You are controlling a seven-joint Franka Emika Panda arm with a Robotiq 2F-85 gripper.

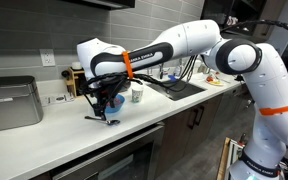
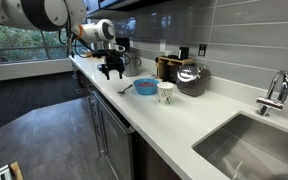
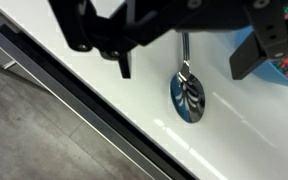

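A metal spoon lies on the white counter, its bowl marked with dark streaks that may be slots or reflections. Its handle runs up under my gripper, whose fingers stand wide apart on either side, nothing held. In exterior view 1 the gripper hovers above the counter behind the spoon. Exterior view 2 has it over the counter beyond the spoon. A blue bowl with red contents stands beside the spoon; my arm partly hides it in exterior view 1.
A white patterned cup stands beside the bowl. Behind are a light wooden rack and a round dark appliance. A steel box occupies the far left counter. The front stretch of counter is clear.
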